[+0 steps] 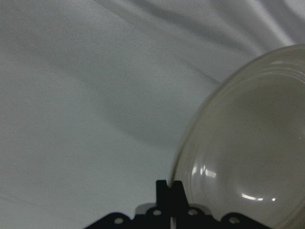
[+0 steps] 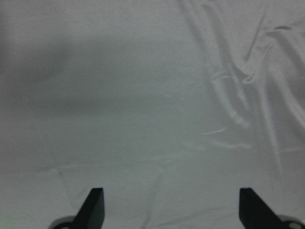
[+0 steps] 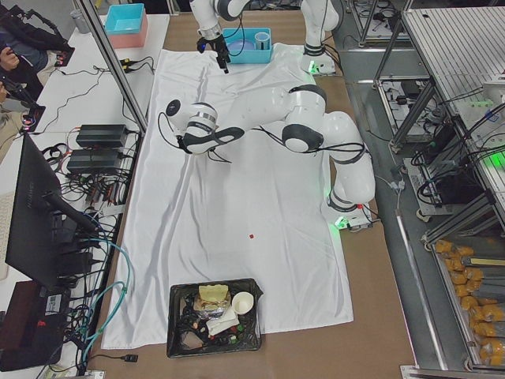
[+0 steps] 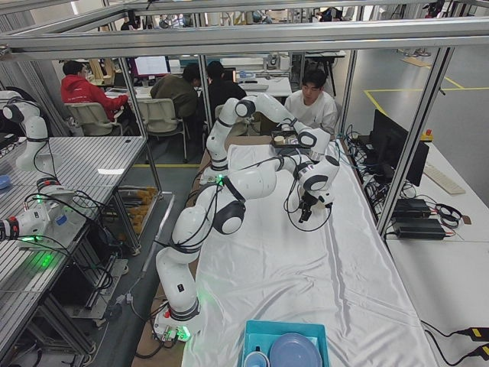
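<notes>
My left gripper is shut on the rim of a pale, glossy round dish (image 1: 248, 143), seen over white cloth in the left wrist view. In the camera left view that gripper and dish are hidden beneath the arm. My right gripper stands open over bare cloth, nothing between its fingers; in the camera right view it (image 4: 304, 215) hangs above the sheet.
A turquoise bin (image 3: 263, 56) with plates and a cup stands at the far end. A black crate (image 3: 173, 316) of assorted items lies at the other end. Much of the white cloth (image 3: 260, 197) between them is clear.
</notes>
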